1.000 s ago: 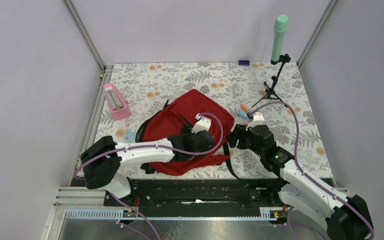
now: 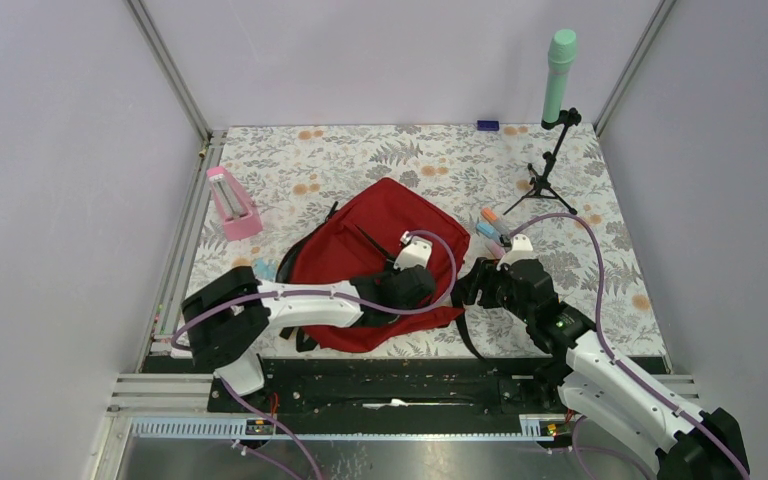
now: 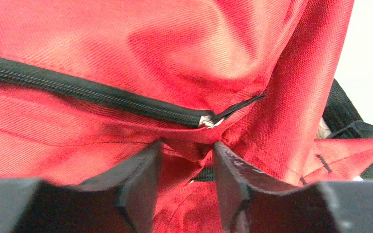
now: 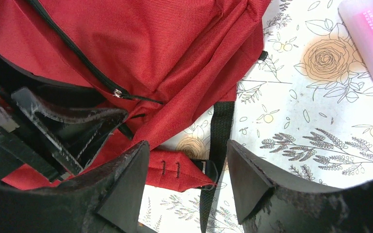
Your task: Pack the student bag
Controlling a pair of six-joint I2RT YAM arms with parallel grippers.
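The red student bag (image 2: 380, 225) lies flat at mid-table, its fabric creased. A dark zipper (image 3: 92, 94) crosses it in the left wrist view, ending at a puller with a black cord (image 3: 240, 108). My left gripper is over the bag just below that zipper end; its fingers stand apart with a red fold in the gap, and no firm hold shows. At the bag's lower right corner, my right gripper stands open. A red tab (image 4: 175, 170) and black strap (image 4: 221, 133) show beyond its fingers, apart from them as far as I see.
A pink case (image 2: 235, 205) stands at the left. Coloured markers (image 2: 490, 230) lie right of the bag, close to my right arm. A black tripod (image 2: 545, 175) holds a green cylinder at the back right. The table behind the bag has a small dark blue block at its back edge.
My left arm has shifted slightly right and toward the front, and the bag's left edge has crept right. My right gripper has moved a little right and toward the front.
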